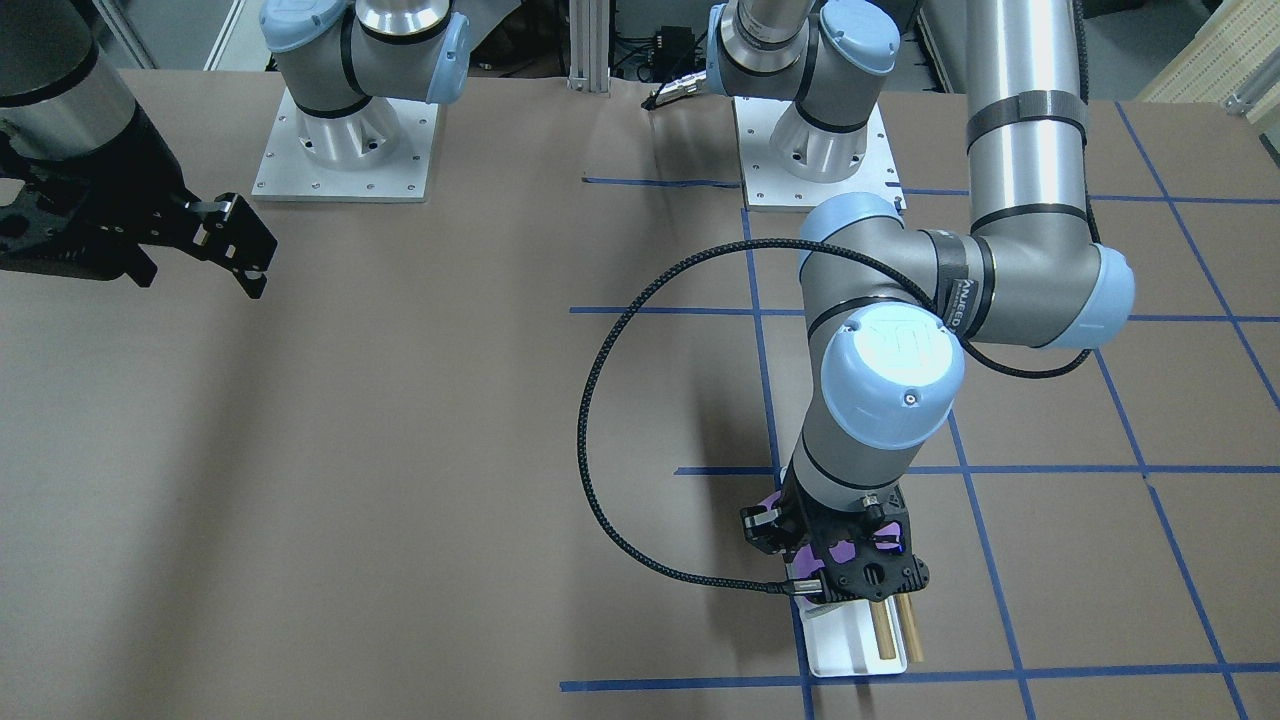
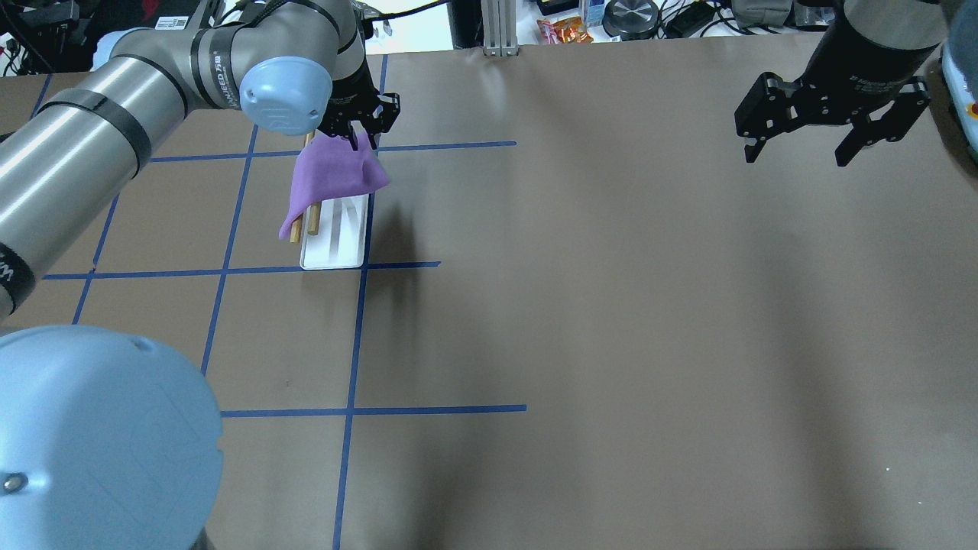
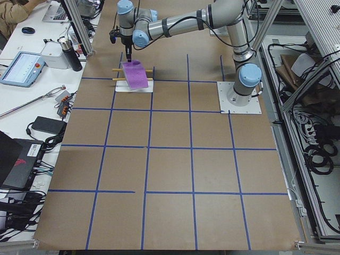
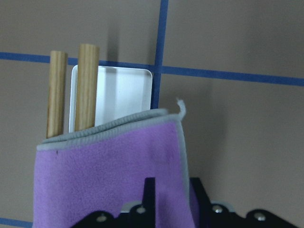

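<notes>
A purple cloth (image 4: 104,175) with a grey hem is just below my gripper, whose fingers are parted. The cloth lies over or just above two wooden sticks (image 4: 86,85) and a white tray (image 4: 121,95); from the top view it covers the middle of both sticks and part of the tray (image 2: 335,243). My gripper (image 2: 364,139) is above the tray's far part, and in the front view the arm hides much of the cloth.
The taped table (image 3: 170,170) is clear around the tray. Another black gripper (image 2: 825,119) hangs to the right in the top view. A cluttered side bench (image 3: 26,85) borders the table.
</notes>
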